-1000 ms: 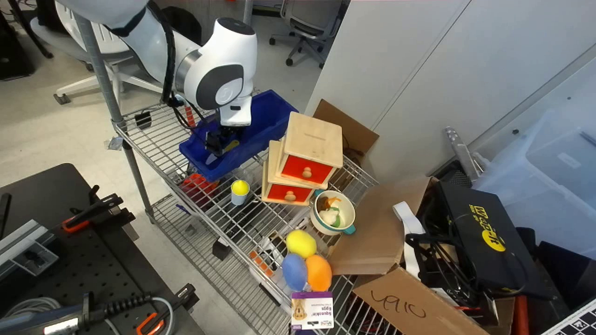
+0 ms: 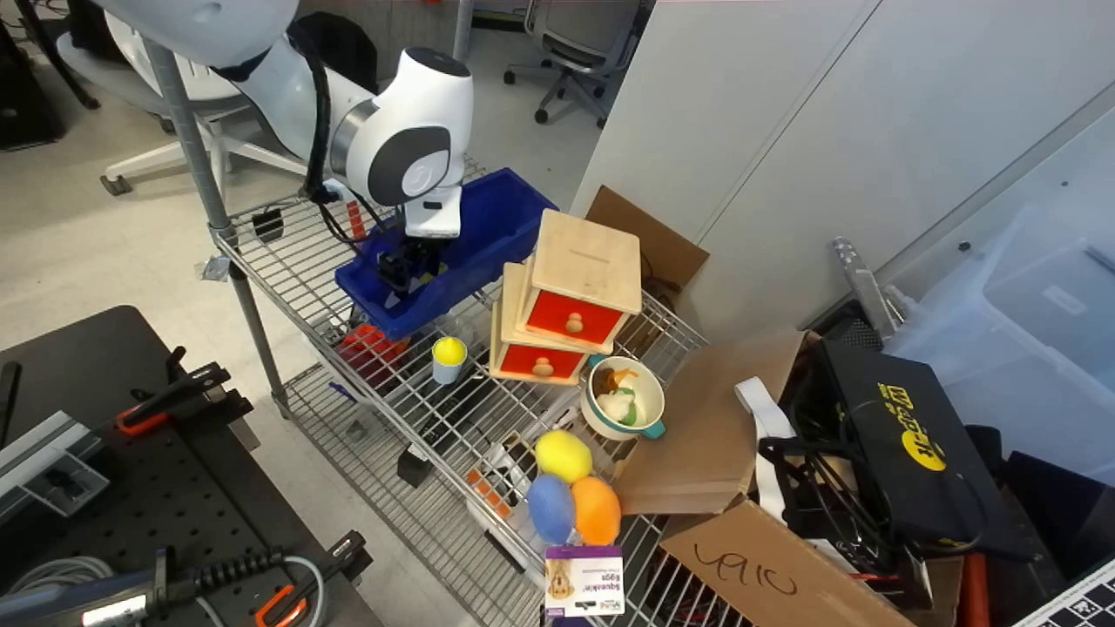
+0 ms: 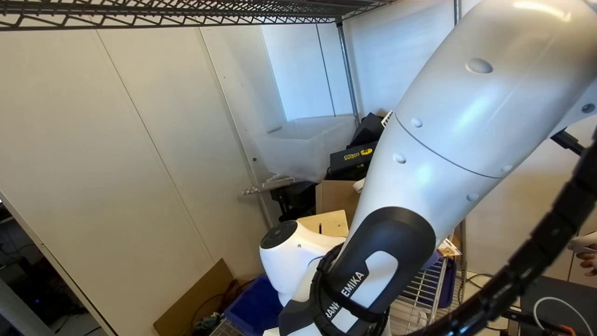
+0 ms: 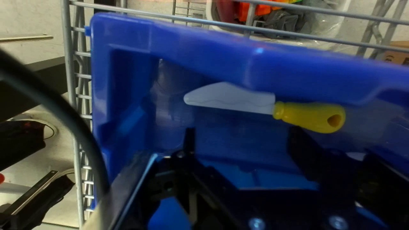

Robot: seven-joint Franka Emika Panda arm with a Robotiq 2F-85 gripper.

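Observation:
A toy knife (image 4: 230,99) with a white blade and a yellow handle (image 4: 312,116) lies along one long wall inside the blue bin (image 4: 214,42). My gripper is down in the bin, its dark fingers part open and nothing held between them. In the wrist view the knife appears just beyond the fingertips, its handle nearer the right finger. From exterior view 1, the gripper (image 2: 402,266) is mostly lost in shadow under the white wrist, within the bin (image 2: 496,225). Exterior view 2 hides the gripper behind the arm.
Beside the bin stand stacked wooden boxes with red drawers (image 2: 570,313) and a small cup with a yellow top (image 2: 449,360). Farther along the wire shelf are a bowl (image 2: 601,418), a yellow egg (image 2: 564,455), an orange one (image 2: 597,511) and a blue one (image 2: 550,509). Bin walls surround the gripper.
In exterior view 1 the wrist has shifted slightly left and a little lower, with the gripper still inside the bin. The surrounding objects have stayed put.

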